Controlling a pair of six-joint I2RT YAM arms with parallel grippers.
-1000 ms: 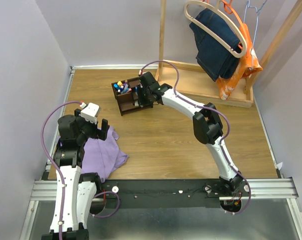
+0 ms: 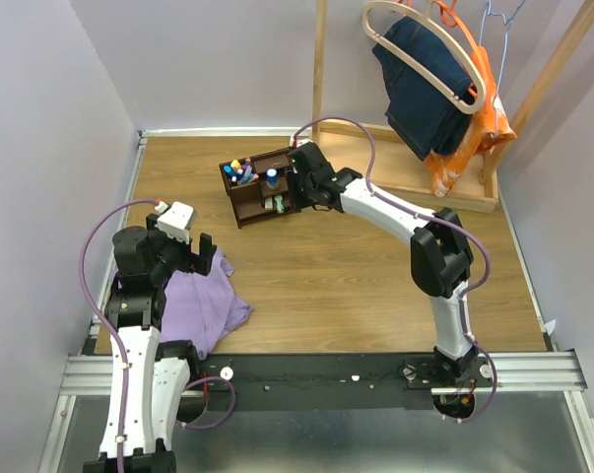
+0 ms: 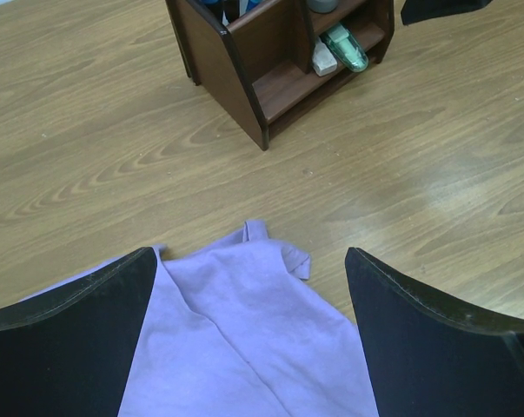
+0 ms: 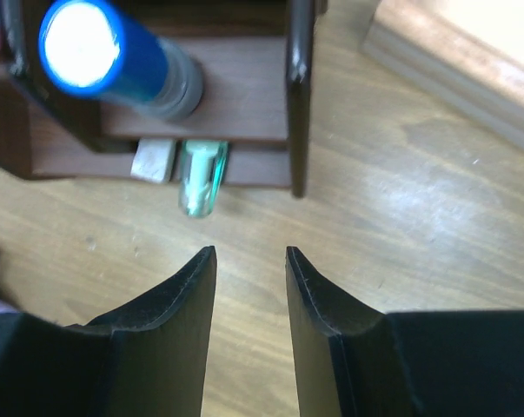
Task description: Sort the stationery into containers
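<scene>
A dark brown wooden organizer (image 2: 247,206) stands near the back of the table. Colored markers (image 2: 239,171) fill its left compartment. A blue-capped bottle (image 4: 114,61) stands on its shelf. In the lower compartment a white eraser-like block (image 4: 153,160) lies beside a green translucent item (image 4: 202,178), which pokes out over the front edge. My right gripper is just in front of the organizer, fingers part open, with only bare table showing between the fingers. My left gripper hangs open above the purple cloth, holding nothing.
The crumpled purple cloth (image 2: 203,301) covers the left front of the table. A wooden rack base (image 2: 375,158) at the back right carries hanging jeans (image 2: 420,84) and an orange garment (image 2: 474,128). The table's middle and right are clear.
My right arm has drawn back to the right, uncovering the bottle and the green item in the organizer. The left arm and the cloth have stayed put.
</scene>
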